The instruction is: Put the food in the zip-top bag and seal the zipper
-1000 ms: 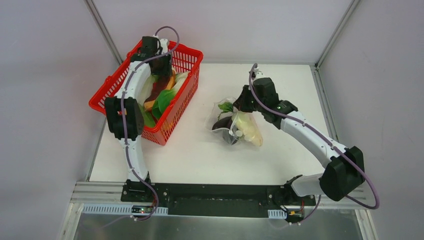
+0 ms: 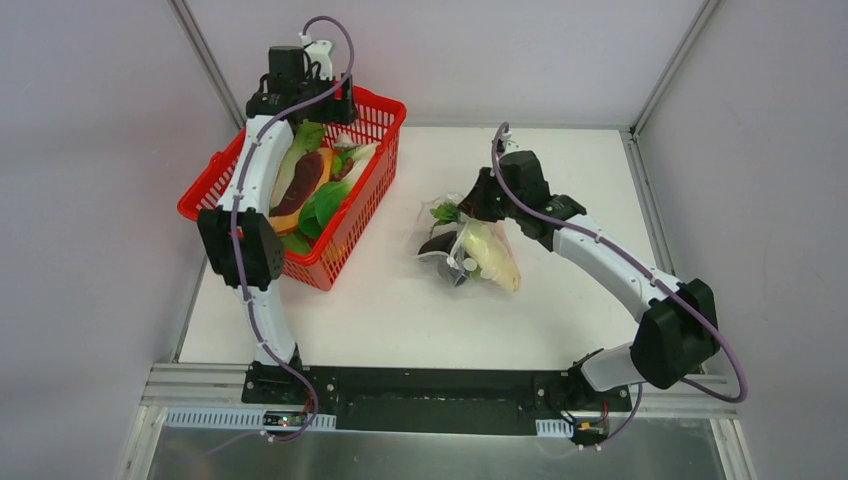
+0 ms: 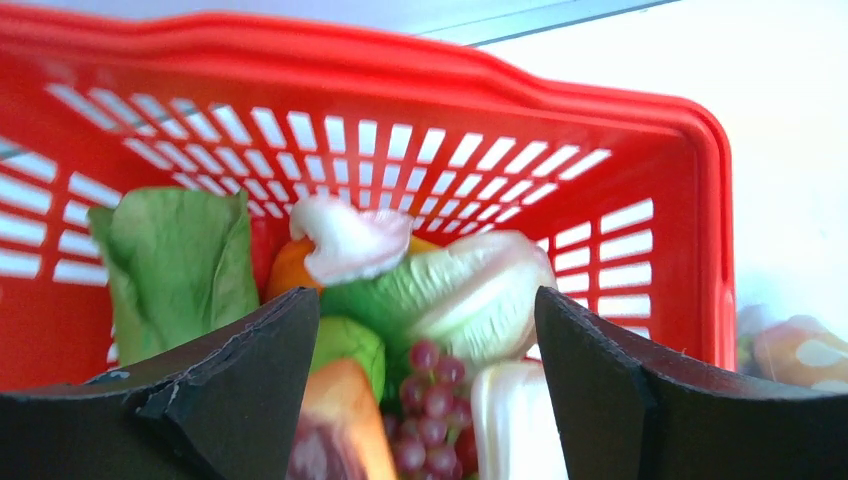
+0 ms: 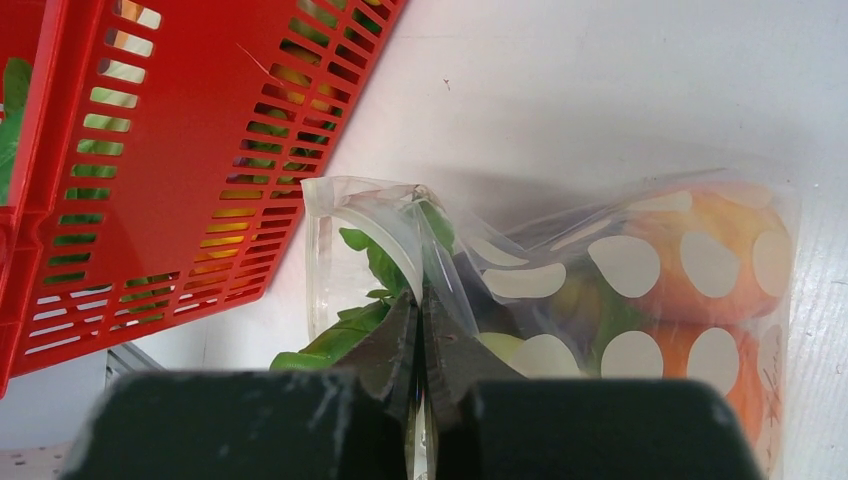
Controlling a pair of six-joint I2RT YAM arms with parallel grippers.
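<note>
The clear zip top bag (image 2: 445,258) lies on the table with food inside; leafy greens (image 4: 385,265) sit at its mouth, and dark and orange-red pieces (image 4: 690,290) show through its dotted side. My right gripper is shut on the bag's mouth edge, the film and pale zipper strip running in to the fingertips. Over the far part of the red basket (image 2: 360,215), my left gripper hangs open and empty. Below it are a white-green vegetable (image 3: 455,290), a pale garlic-like piece (image 3: 350,240), purple grapes (image 3: 430,410) and a green leafy vegetable (image 3: 185,270).
A dark purple vegetable (image 2: 302,178) with an orange piece under it lies nearer the basket's left middle, with green leaves beside. The basket's slotted wall (image 4: 160,200) stands close to the bag's mouth. White table (image 2: 580,300) is bare around the bag.
My left gripper has moved farther over the basket toward its far end. The right arm and bag have shifted only slightly.
</note>
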